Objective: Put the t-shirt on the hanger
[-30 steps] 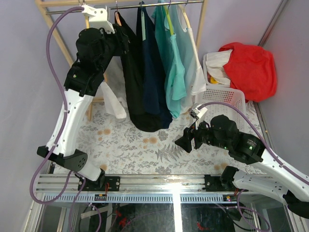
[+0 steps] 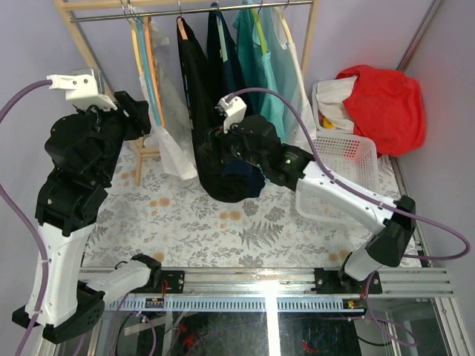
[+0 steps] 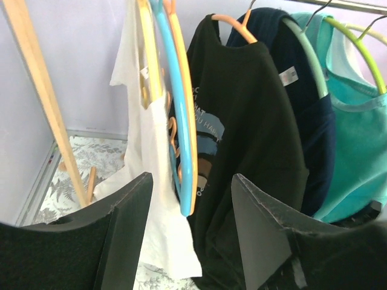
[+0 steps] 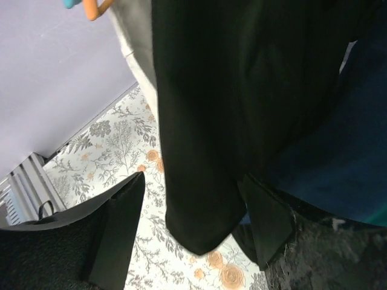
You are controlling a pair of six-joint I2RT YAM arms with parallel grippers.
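My left gripper is part open, with nothing gripped between its fingers. Beyond its fingertips hang a blue hanger (image 3: pixel 179 115), an orange one and a yellow hanger (image 3: pixel 151 54), bunched beside a white cloth (image 3: pixel 145 145). A black garment (image 3: pixel 257 115) hangs on an orange hanger (image 3: pixel 236 27) to their right. My right gripper stands open in front of the black garment (image 4: pixel 205 121), whose lower corner shows between the fingers without being clamped. Which garment is the task's t shirt cannot be told.
A navy garment (image 3: pixel 314 133) and turquoise shirts (image 2: pixel 271 96) hang further right on the metal rail (image 2: pixel 208 10). At the right, a white basket (image 2: pixel 364 148) stands near a red cloth (image 2: pixel 386 107). The patterned floor in front is clear.
The left arm has drawn back leftward, away from the black garment. My right arm has swung left and up, from near the basket to in front of the dark garments.
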